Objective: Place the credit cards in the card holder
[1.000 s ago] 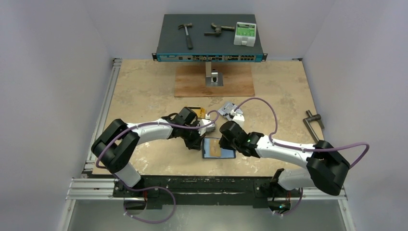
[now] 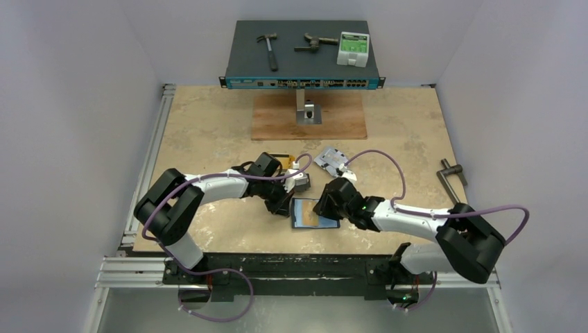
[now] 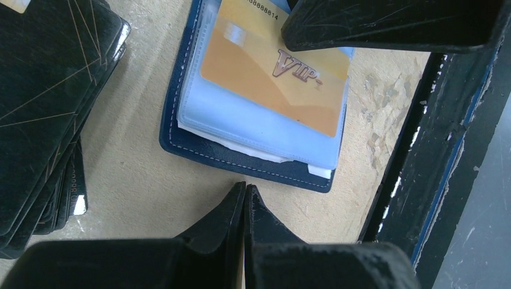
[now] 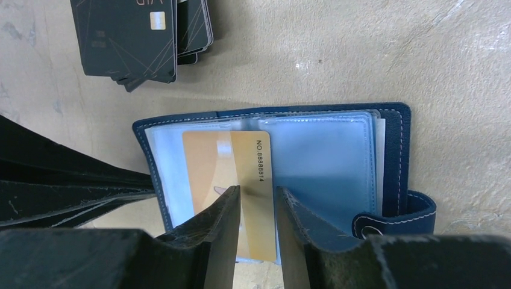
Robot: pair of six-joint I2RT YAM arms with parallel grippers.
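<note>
The card holder (image 4: 325, 162), dark blue with clear pale-blue sleeves, lies open on the table. A gold VIP card (image 4: 256, 192) rests on its left sleeve; whether it is fully inside the pocket I cannot tell. My right gripper is part open over the card's right edge, one finger on each side of that edge, nothing visibly clamped. At the holder's left edge is my left gripper, fingers together with nothing showing between them. Black cards (image 3: 42, 114) lie piled beside the holder, also seen from the right wrist as a dark card stack (image 4: 129, 39).
Gold cards (image 2: 286, 161) lie behind my left arm, and silvery cards (image 2: 331, 161) sit farther back in the middle. A wooden board (image 2: 277, 125) with a metal stand is at the rear. Free tabletop lies to the right of the holder.
Over the last second my right gripper has shifted slightly toward the front and stays over the holder. The left arm has barely moved, and the holder keeps its place.
</note>
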